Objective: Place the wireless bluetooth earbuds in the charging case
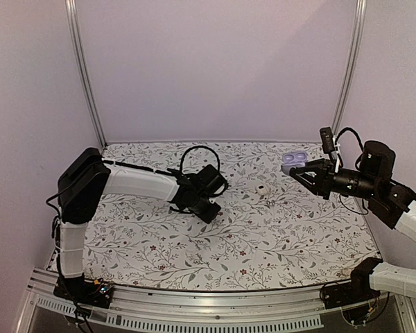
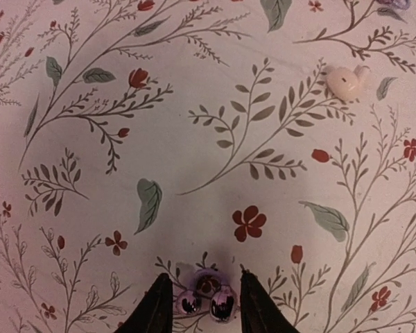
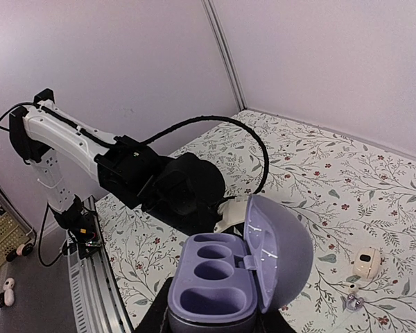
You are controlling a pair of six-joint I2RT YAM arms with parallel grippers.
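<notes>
A purple charging case [image 3: 215, 277] with its lid up is held above the table by my right gripper, shut on its lower end. Its several wells look empty. In the top view the same case [image 1: 293, 159] shows at the right. At the bottom of the left wrist view, a glossy purple earbud [image 2: 208, 295] lies on the patterned cloth. My left gripper stands open, the earbud showing between its fingertips; whether they hover over it or flank it I cannot tell. Another glossy purple piece, apparently an earbud [image 3: 353, 302], lies on the cloth in the right wrist view.
A small cream object [image 1: 262, 189] with a dark spot sits between the arms, right of the left gripper. Beside it in the right wrist view is that earbud. The patterned table [image 1: 194, 257] is bare in front, with a metal rail [image 1: 215, 298] along its edge.
</notes>
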